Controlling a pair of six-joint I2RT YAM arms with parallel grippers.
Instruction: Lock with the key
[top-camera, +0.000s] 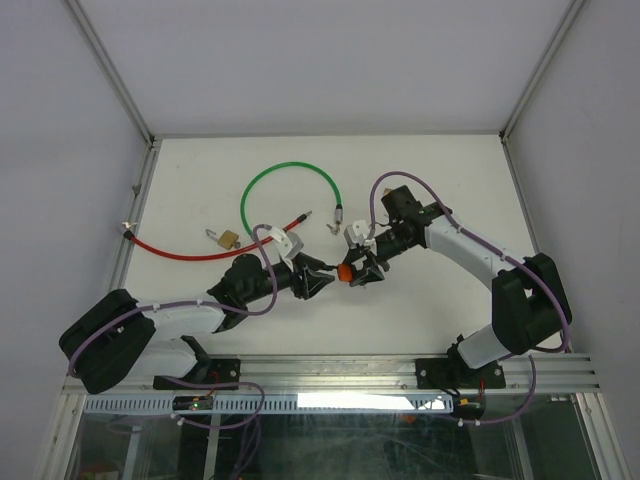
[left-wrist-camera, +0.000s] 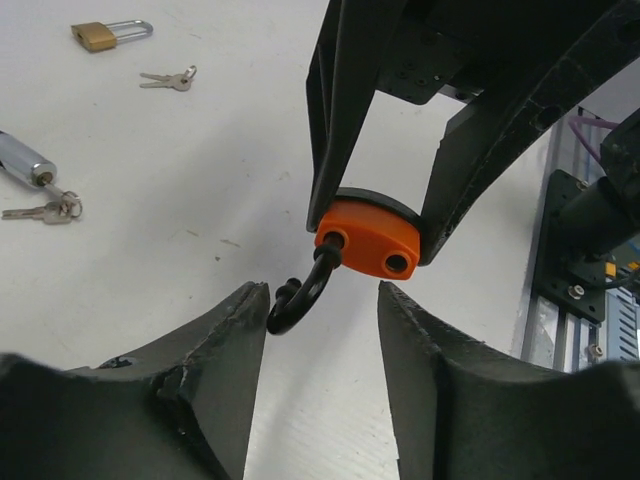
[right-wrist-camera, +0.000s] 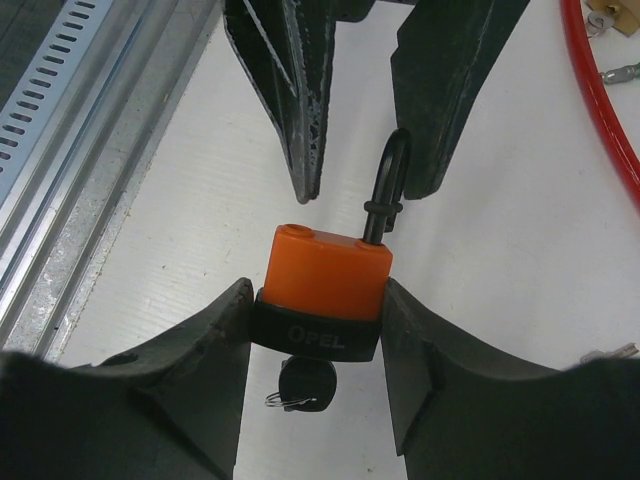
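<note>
An orange lock body marked OPEL, with a black shackle rising from it, is held in my right gripper, shut on it. A small black key head with a ring hangs below. My left gripper stands part open, its fingertips beside the bent shackle, seen end-on in the left wrist view. In the top view both grippers meet near the middle of the table.
A brass padlock, loose keys, a red cable lock and a green cable lock lie behind the grippers. The front of the table is clear.
</note>
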